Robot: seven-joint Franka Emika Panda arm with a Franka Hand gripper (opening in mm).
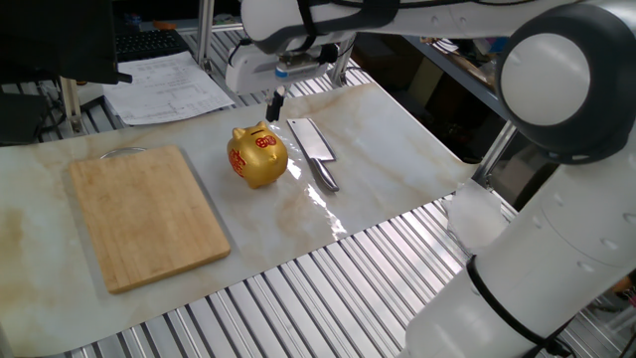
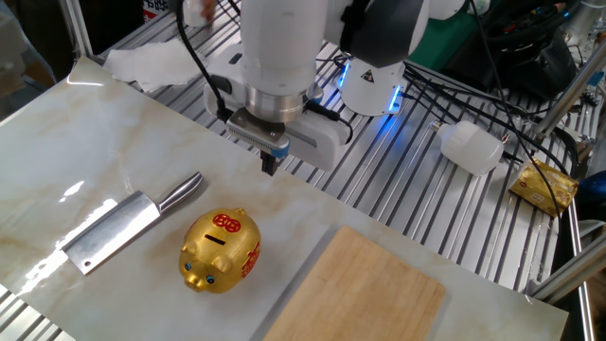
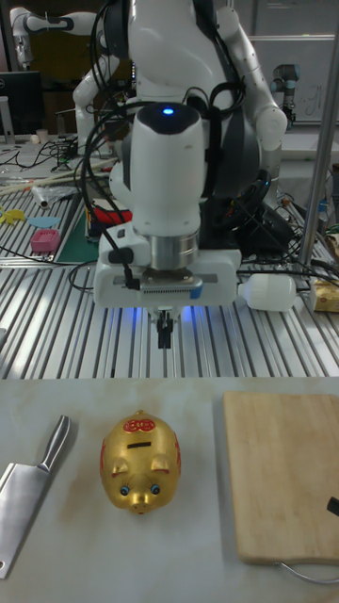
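Observation:
A gold piggy bank [image 1: 257, 156] with red markings stands upright on the marbled mat, its slot facing up. Beside it lies a cleaver [image 2: 121, 225] with a metal handle, flat on the mat. On the piggy bank's other side rests a wooden cutting board [image 3: 286, 472]. My gripper [image 3: 165, 334] hangs in the air, apart from all three objects. Its dark fingertips are together, and nothing shows between them. In exterior view 2 the gripper [image 2: 269, 164] appears above the mat's edge on the robot's side.
Papers [image 1: 165, 90] lie beyond the mat in exterior view 1. A white bulb-shaped object [image 2: 471, 148] and a gold packet [image 2: 543, 186] sit on the slatted metal table near the robot base. Bare mat [image 1: 383, 149] extends past the cleaver.

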